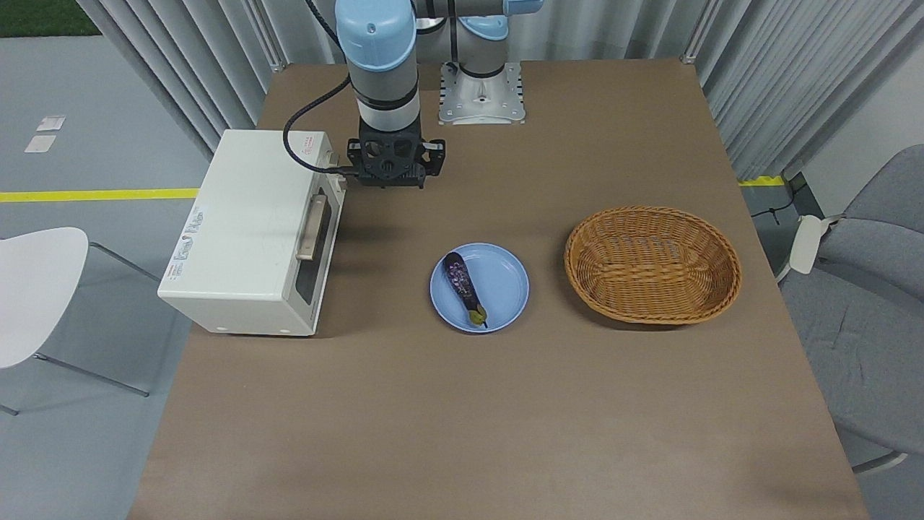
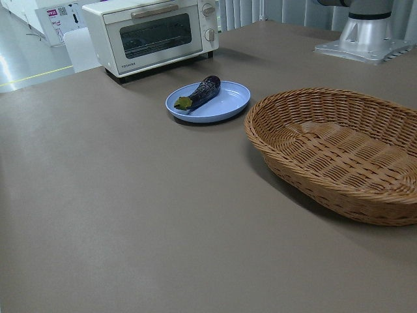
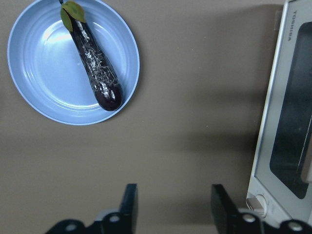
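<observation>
A dark eggplant with a green stem lies on a blue plate on the brown table; in the wrist view it is at the upper left. My gripper hangs beside the white toaster oven's back end, behind the plate in the front view. The wrist view shows its two fingers wide apart, open, with bare table between them. The eggplant is apart from the fingers.
A white toaster oven stands at the left, its glass door facing the plate. An empty wicker basket sits right of the plate. The near half of the table is clear.
</observation>
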